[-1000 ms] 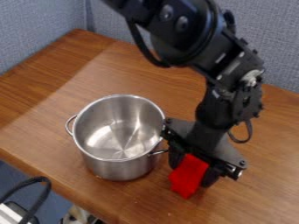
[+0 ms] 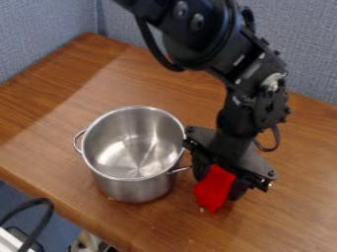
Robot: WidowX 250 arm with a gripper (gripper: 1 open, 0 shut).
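Observation:
A red object (image 2: 214, 191) is held low over or on the wooden table (image 2: 93, 74), just right of a steel pot (image 2: 121, 162). My black gripper (image 2: 218, 173) is shut on it, with the fingers partly hiding its upper part. Whether the red object touches the table is hard to tell.
The pot stands close on the gripper's left, its right handle beside the red object. The table is clear behind the pot and to the right. Black cables and equipment lie off the table's front left edge, and grey padded walls stand behind.
The gripper and red object have shifted slightly up in the view, toward the back of the table. The pot looks unmoved.

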